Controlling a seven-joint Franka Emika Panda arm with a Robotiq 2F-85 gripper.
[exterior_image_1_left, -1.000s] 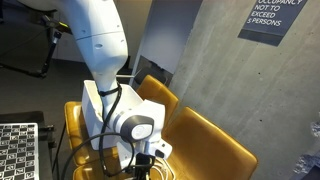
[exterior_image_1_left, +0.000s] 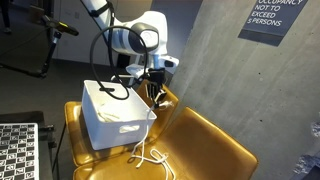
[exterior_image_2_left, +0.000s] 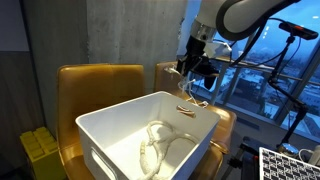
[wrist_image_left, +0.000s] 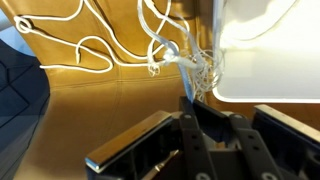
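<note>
My gripper is shut on a white rope (wrist_image_left: 165, 50), which shows as pale strands rising from between the fingers in the wrist view. In exterior view 1 the gripper (exterior_image_1_left: 156, 99) hangs above the tan chair seat, just right of the white box (exterior_image_1_left: 100, 122). From there the rope (exterior_image_1_left: 150, 130) drops to the seat, where the rest lies in loose loops. Exterior view 2 shows the open box (exterior_image_2_left: 95, 152) with another length of white rope (exterior_image_2_left: 160, 140) lying inside on its floor.
Tan chairs (exterior_image_1_left: 215, 150) stand side by side along the grey wall (exterior_image_1_left: 240, 90). A checkered board (exterior_image_1_left: 18, 155) sits at the near left. Yellow bricks (exterior_image_2_left: 40, 155) stand left of the chairs in exterior view 2. The right-hand seat has free room.
My gripper has risen from the seat and moved back toward the box. Part of the rope has come up with it, stretched between gripper and seat.
</note>
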